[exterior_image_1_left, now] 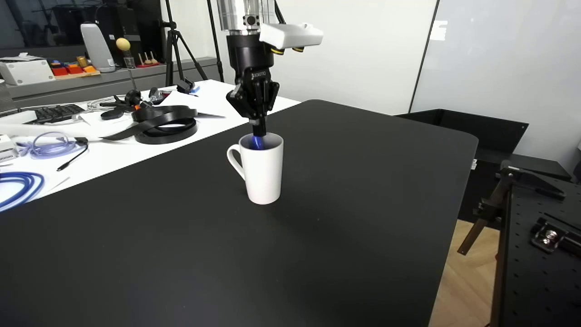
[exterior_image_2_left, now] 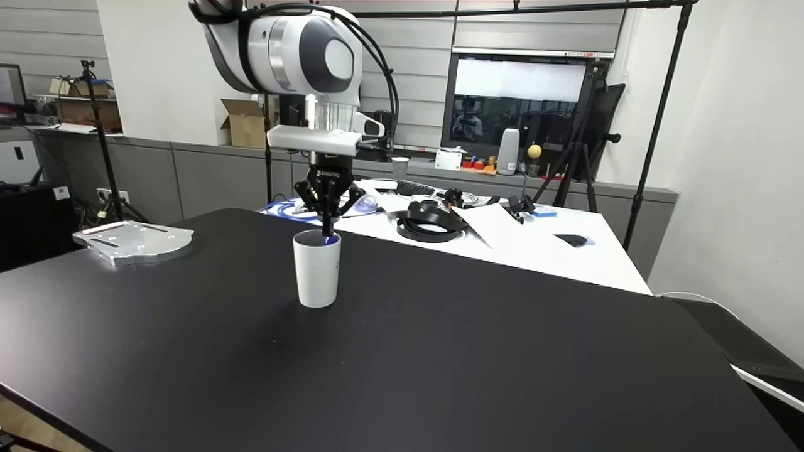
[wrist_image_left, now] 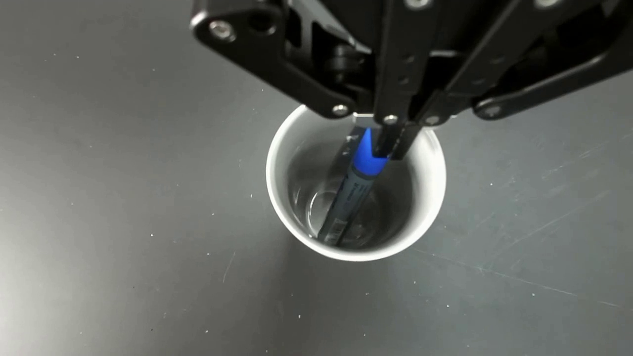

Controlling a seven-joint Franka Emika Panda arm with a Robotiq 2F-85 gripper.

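Observation:
A white mug [exterior_image_1_left: 263, 174] with its handle to the left in exterior view 1 stands upright on the black table. Inside it leans a marker [wrist_image_left: 350, 199] with a blue cap [wrist_image_left: 368, 157] and a dark grey barrel. My gripper points down at the mug's mouth, its fingers pressed together. In the wrist view the fingertips lie against or just over one side of the cap, hiding part of it; nothing shows between them. From exterior view 2, the gripper [exterior_image_2_left: 328, 227] sits at the rim, with only a bit of blue visible.
Around the mug the black table [exterior_image_1_left: 348, 240] is clear. A flat metal plate [exterior_image_2_left: 135, 241] lies at the table's left edge in exterior view 2. Behind, a white table [exterior_image_2_left: 527, 248] carries black tape rolls [exterior_image_2_left: 428, 222], cables and tools.

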